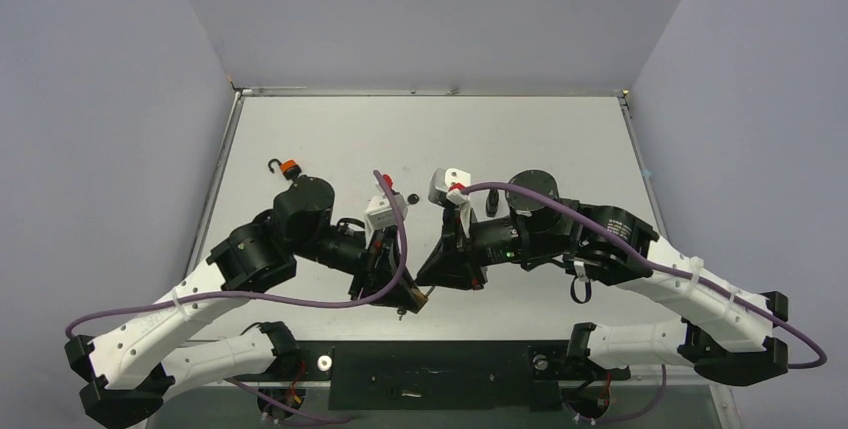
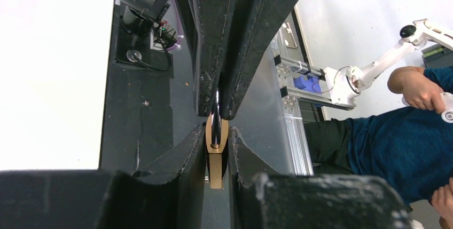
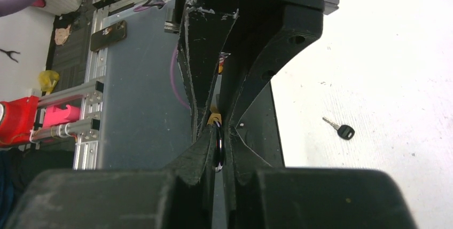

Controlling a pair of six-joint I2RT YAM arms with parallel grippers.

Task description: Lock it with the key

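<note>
The brass padlock (image 2: 215, 170) is held between the fingers of my left gripper, which is shut on its body. From the opposite side my right gripper meets it, with the silver shackle (image 3: 218, 138) between its closed fingers. In the top view the two grippers touch at the lock, which is mostly covered there. A small metal piece (image 1: 402, 313) shows just below the left fingers; I cannot tell what it is. A key with a black head (image 3: 346, 132) lies on the white table in the right wrist view.
An orange and black object with a hook (image 1: 290, 168) lies at the back left of the white table (image 1: 350, 129). A black oval item (image 1: 492, 202) lies behind the right gripper. The table's back half is largely free.
</note>
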